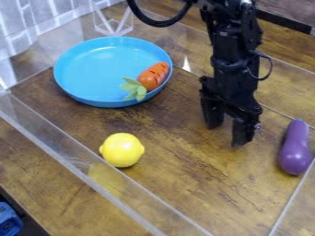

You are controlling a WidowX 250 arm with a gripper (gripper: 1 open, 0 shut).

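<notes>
My black gripper point(229, 118) hangs low over the middle right of the wooden table point(185, 198), its tips near the tabletop. It is open, and I see nothing clearly between its dark fingers. A blue plate point(96, 64) holds an orange carrot point(153, 76) with green leaves at its right side. A yellow lemon point(121, 150) lies at the lower left. A purple eggplant point(294, 150) lies at the right, a little way from the gripper.
The table is bare between the lemon and the eggplant, and along the front. Pale, clear edging runs along the left and lower right of the work area.
</notes>
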